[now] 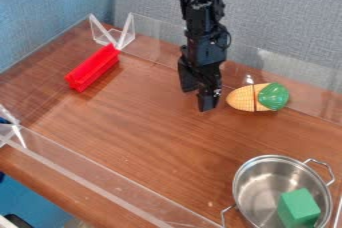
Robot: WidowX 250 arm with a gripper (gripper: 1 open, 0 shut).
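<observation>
The black gripper [201, 90] hangs low over the back middle of the wooden table, just left of a toy with a yellow body and a green top [251, 98], which lies on its side. The gripper is open; nothing shows held in it. A red block [92, 68] lies at the back left. A steel pot [254, 187] stands at the front right with a green block [298, 209] inside.
Clear plastic walls [114, 187] edge the table, with clear brackets at the left. A padded grey wall [287, 27] stands behind. The middle and front left of the table are free.
</observation>
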